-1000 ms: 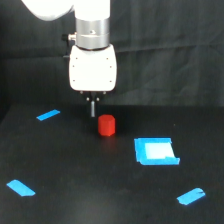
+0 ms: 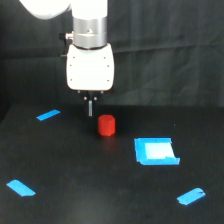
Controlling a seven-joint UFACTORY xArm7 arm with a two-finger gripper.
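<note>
A white robot arm hangs from the top of the camera view, its gripper (image 2: 90, 106) pointing down above the black table, a little left of a small red block (image 2: 106, 125). The fingers look narrow from this angle, and whether they are open or shut cannot be made out. To the right lies a blue-bordered white square (image 2: 156, 151) on the table.
Strips of blue tape lie at the left rear (image 2: 48, 114), front left (image 2: 21, 188) and front right (image 2: 191, 195) of the table (image 2: 110, 190). The front middle is clear, and a dark backdrop stands behind.
The gripper has shifted very slightly to the left. The red block and the blue square have not moved.
</note>
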